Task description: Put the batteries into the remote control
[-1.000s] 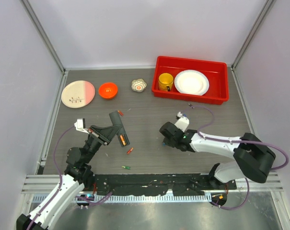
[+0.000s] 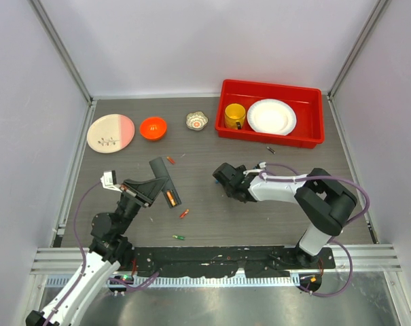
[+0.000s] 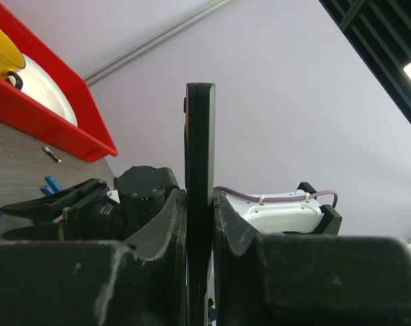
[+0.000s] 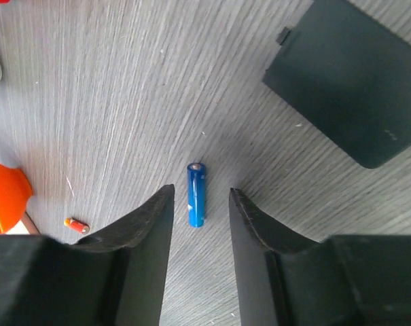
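My left gripper (image 2: 151,188) is shut on the dark grey remote control (image 2: 157,168), whose compartment shows an orange battery (image 2: 170,197); in the left wrist view the remote stands upright between the fingers. My right gripper is part open above a blue battery (image 4: 195,195), which lies between its fingers in that view, with no grip visible. Loose orange batteries (image 2: 184,213) lie near the remote, a green one (image 2: 179,237) at the front, a dark one (image 2: 271,149) by the red box.
A red box (image 2: 307,112) with a yellow mug (image 2: 234,113) and white plate (image 2: 272,114) stands at the back right. An orange bowl (image 2: 153,128), a small patterned bowl (image 2: 197,120) and a pink plate (image 2: 111,132) are at the back left. A dark panel (image 4: 348,78) shows in the right wrist view.
The right arm has moved left and toward the back, its gripper coming nearer the middle of the table. The left arm and remote have hardly moved.
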